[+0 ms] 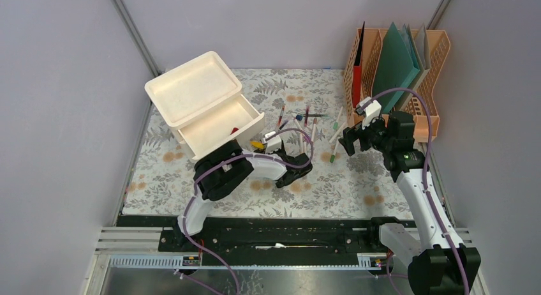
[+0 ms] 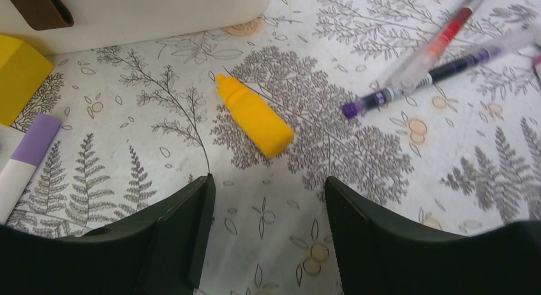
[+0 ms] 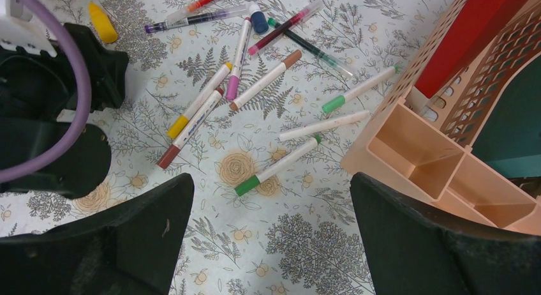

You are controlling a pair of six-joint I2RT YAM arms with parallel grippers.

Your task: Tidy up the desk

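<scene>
My left gripper is open above the patterned desk, nothing between its fingers. Just ahead of it in the left wrist view lies a small yellow bottle-shaped piece [image 2: 258,118]. A yellow block [image 2: 19,78] and a purple-capped marker [image 2: 29,154] lie to the left. The right gripper also stands open and empty, over bare desk beside the orange-pink organizer [image 3: 415,154]. Several markers are scattered between the arms, among them a green-capped one [image 3: 277,165] and a brown-capped one [image 3: 266,80]. The white box [image 1: 193,94] has its drawer [image 1: 223,126] pulled out, with something red inside.
Folders, one red [image 1: 358,71] and one teal [image 1: 392,68], stand in the organizer at the back right. The drawer's front is close to the left gripper. Bare desk [image 1: 357,196] lies at the front right.
</scene>
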